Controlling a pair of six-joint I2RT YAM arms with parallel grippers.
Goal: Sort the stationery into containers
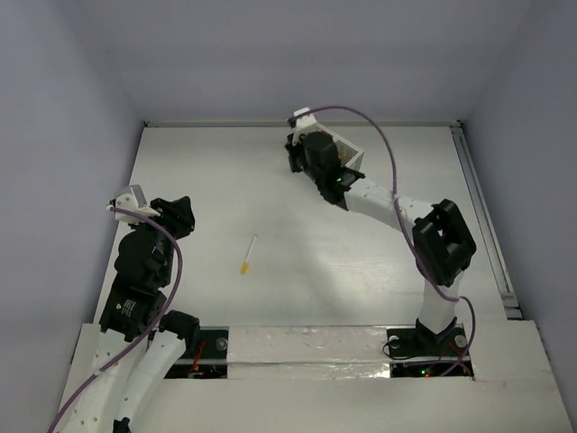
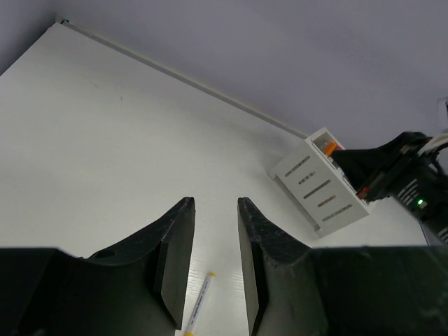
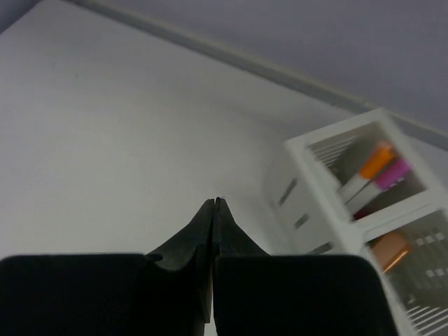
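Observation:
On the white table lies the yellow-capped marker [image 1: 244, 267], bare of any gripper; the left wrist view also catches this white marker [image 2: 199, 301] below the left fingers. My right gripper is shut with its tips together and nothing between them, held near the white two-compartment box [image 3: 311, 183]. In that box, an orange-capped marker [image 3: 375, 162] and a magenta-capped one [image 3: 393, 173] share one compartment. An orange-brown item [image 3: 390, 249] sits in the other. My left gripper stands open and empty at the table's left side.
The right arm covers much of the box [image 1: 352, 152] at the back of the table, close to the back wall [image 1: 225, 72]. Free table surrounds the loose marker. A shiny strip [image 1: 306, 352] runs along the front edge.

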